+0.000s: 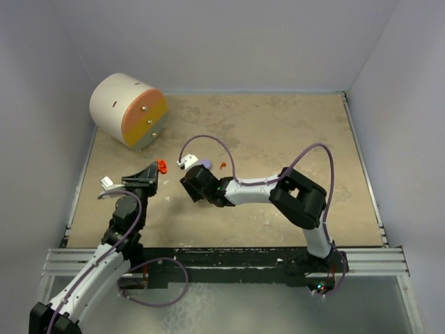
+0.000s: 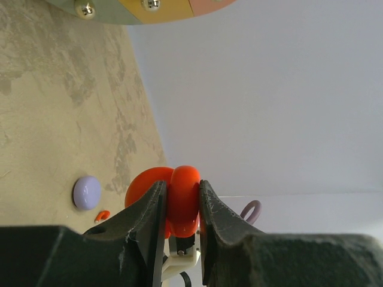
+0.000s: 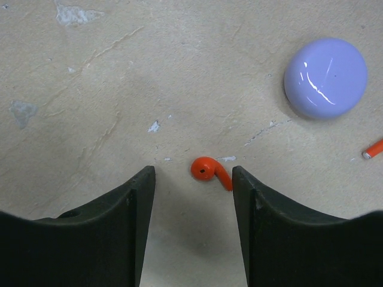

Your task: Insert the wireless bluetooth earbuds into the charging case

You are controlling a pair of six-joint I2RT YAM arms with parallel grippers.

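Note:
My left gripper is shut on the orange-red charging case (image 2: 182, 200), which has two rounded lobes showing between and behind its fingers. The case (image 1: 162, 166) is held out over the left part of the table. In the right wrist view, a small orange-red earbud (image 3: 204, 169) lies on the table between the parted fingers of my right gripper. Its stem points toward the right finger, and a gap shows on the left. A second earbud (image 3: 374, 149) is cut off by the right edge, and it appears as a small orange-red piece (image 1: 222, 165) from above.
A lilac rounded disc (image 3: 326, 78) sits on the table between the two earbuds, slightly farther back. At the back left stands a large white drum (image 1: 118, 104) with a coloured, knobbed face. The right half of the table (image 1: 299, 132) is bare.

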